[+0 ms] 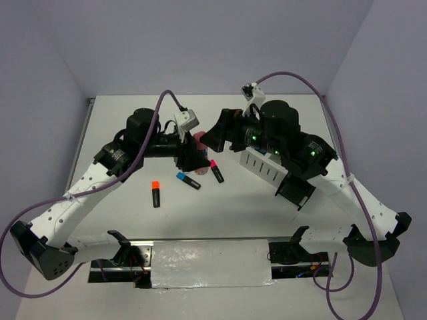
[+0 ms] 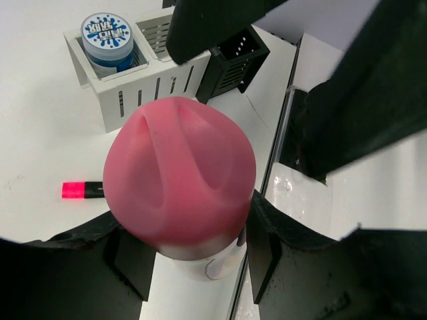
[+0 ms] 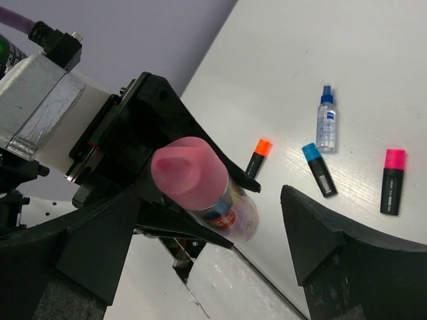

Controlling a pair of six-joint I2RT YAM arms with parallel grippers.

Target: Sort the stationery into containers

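Note:
My left gripper [image 1: 193, 150] is shut on a bottle with a pink cap, held upright above the table; the right wrist view shows its label and clear body. My right gripper [image 1: 220, 130] hangs beside that cap, its fingers apart on either side in its wrist view, not gripping it. On the table lie an orange marker [image 1: 155, 195], a blue marker [image 1: 188, 181], a pink marker [image 1: 217, 172] and a spray bottle [image 3: 326, 127]. A white slotted container [image 2: 147, 87] holds a blue-labelled jar [image 2: 107, 40]; a black container [image 2: 220, 73] stands beside it.
The table [image 1: 133, 213] is clear at its left and front middle. The containers stand on the right, partly under my right arm in the top view. Walls [image 1: 213, 47] bound the back and sides.

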